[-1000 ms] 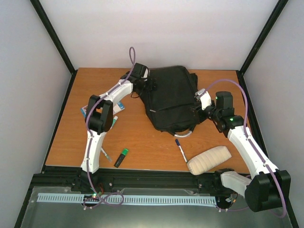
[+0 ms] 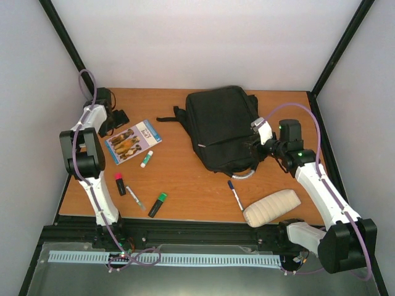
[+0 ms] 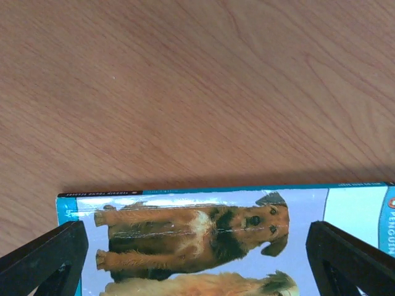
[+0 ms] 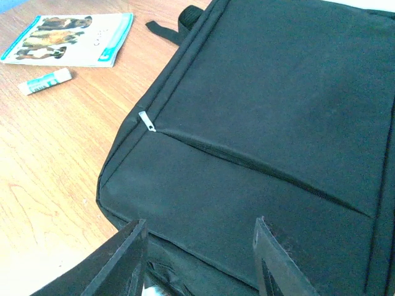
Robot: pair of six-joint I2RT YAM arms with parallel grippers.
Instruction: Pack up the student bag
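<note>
The black backpack (image 2: 219, 126) lies flat in the middle of the table, its front pocket zip showing in the right wrist view. The dog-cover booklet (image 2: 133, 142) lies left of it. My left gripper is open above the booklet's edge, the booklet (image 3: 210, 240) between its fingertips in view but not held. My right gripper is part open over the backpack's lower end, with no object visibly held. A glue stick (image 2: 146, 158), red-capped marker (image 2: 120, 184), pen (image 2: 135, 197), green highlighter (image 2: 157, 205), blue-capped marker (image 2: 235, 195) and cream pencil case (image 2: 271, 208) lie around.
The wooden table (image 2: 185, 197) has free room between the booklet, backpack and near edge. Walls and black frame posts bound the left, right and back.
My left arm has moved from over the backpack leftward to the booklet at the table's left side. The right arm has barely moved; the backpack has shifted slightly.
</note>
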